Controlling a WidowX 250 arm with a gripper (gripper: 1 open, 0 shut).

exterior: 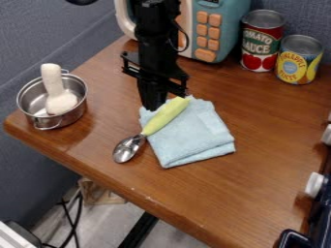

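Note:
My black gripper [157, 89] hangs over the middle of the table, its tips just above or behind a light blue folded cloth [196, 143]. A spoon with a pale yellow handle [165, 116] lies diagonally on the cloth, its steel bowl [128, 149] resting on the wood. Whether the fingers are open or shut, or touching the handle's upper end, I cannot tell.
A steel pot [52, 113] with a white pestle-like object [52, 79] stands at the left edge. A tomato can [260, 44], a yellow can [297, 64] and a teal appliance [220, 29] are at the back. The table's right foreground [233, 194] is clear.

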